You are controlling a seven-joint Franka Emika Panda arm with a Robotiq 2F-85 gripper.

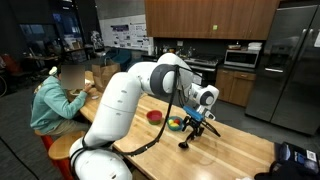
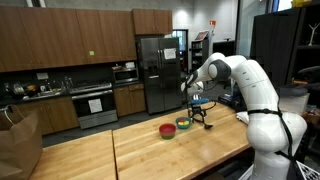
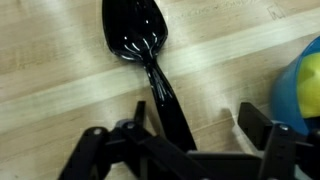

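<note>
A black spoon lies on the wooden table, its bowl at the top of the wrist view and its handle running down toward the fingers. My gripper is open, one finger on each side of the handle, and a gap shows on both sides. Exterior view 1 has the gripper low over the table, the spoon's dark head just in front of it. Beside the right finger stands a blue bowl with something yellow inside. The handle's end is hidden behind the gripper.
A red bowl stands near the blue bowl. Dark objects lie at the table's right edge in exterior view 1. Much of the wooden table is bare. A seated person is at the left.
</note>
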